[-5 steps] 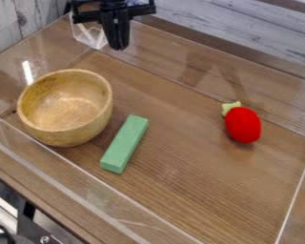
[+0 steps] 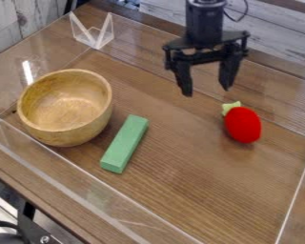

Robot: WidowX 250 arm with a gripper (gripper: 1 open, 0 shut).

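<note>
My gripper (image 2: pixel 202 74) hangs open over the back of the wooden table, its dark fingers spread downward, above and left of a red object (image 2: pixel 243 125) with a small pale green tip, like a toy fruit or vegetable. Nothing shows between the fingers. A wooden bowl (image 2: pixel 65 103) sits on the left, and a green block (image 2: pixel 125 144) lies to its lower right.
A clear, wire-like or transparent item (image 2: pixel 94 30) stands at the back left. The middle and front right of the table (image 2: pixel 219 191) are bare. The table's edges show at the left and back.
The gripper has moved from the back left across to the right, coming lower and nearer the red object. The bowl, block and red object have not moved.
</note>
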